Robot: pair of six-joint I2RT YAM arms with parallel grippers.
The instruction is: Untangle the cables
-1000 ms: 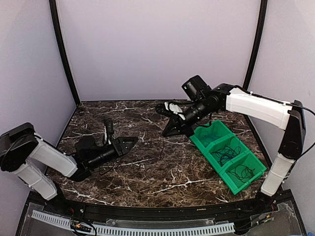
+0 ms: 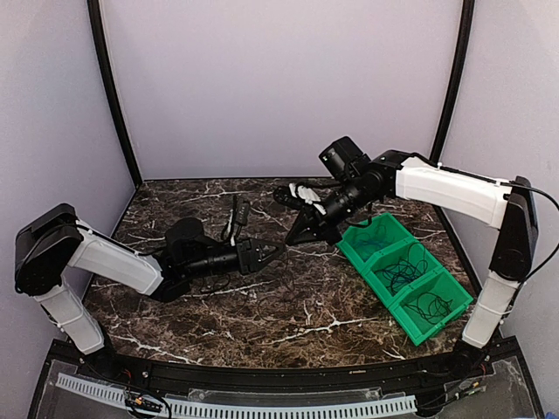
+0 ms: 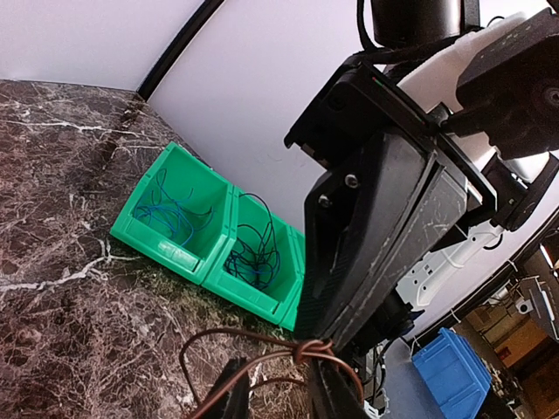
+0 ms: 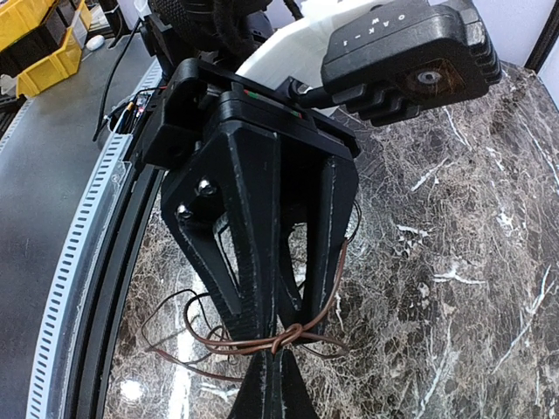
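Observation:
A thin brown cable with a small knot [image 4: 288,335] hangs at the tips of my right gripper, which is shut on it. Its loops spread to both sides in the right wrist view. My left gripper [image 2: 274,249] faces the right gripper [image 2: 290,242] from the left, very close, above the table. Part open, its fingertips straddle a gap at the bottom of the left wrist view, where the brown cable [image 3: 247,365] passes in front of them. Whether any strand lies between the left fingers is hard to see.
A green three-compartment bin [image 2: 403,278] stands at the right, with blue cables [image 3: 170,212] in one compartment and dark cables [image 3: 255,262] in another. The marbled table [image 2: 236,336] is clear at the front. Both grippers crowd the middle.
My left gripper has moved right and away from the front edge, up to the right gripper and the hanging cable. The right arm has shifted only slightly left.

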